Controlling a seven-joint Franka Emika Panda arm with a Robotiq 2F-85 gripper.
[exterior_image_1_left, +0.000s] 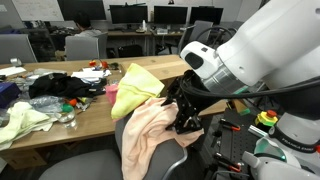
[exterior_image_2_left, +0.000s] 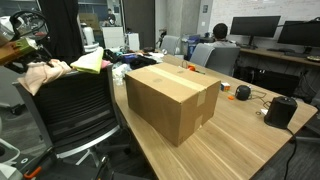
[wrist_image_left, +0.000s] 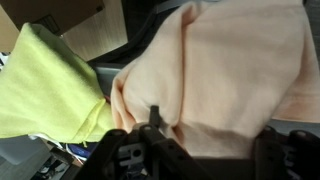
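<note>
A pale peach cloth hangs over the back of a dark chair, and a yellow cloth is draped beside it. My gripper is at the upper right part of the peach cloth. In the wrist view the peach cloth fills the middle and runs down between the dark, spread fingers of the gripper; the yellow cloth is at left. The gripper looks partly open. Where its fingertips touch the cloth is too dark to make out.
The chair stands against a long wooden table. Dark clothes and small items crowd the table's left part. A large cardboard box stands on the table near the chair.
</note>
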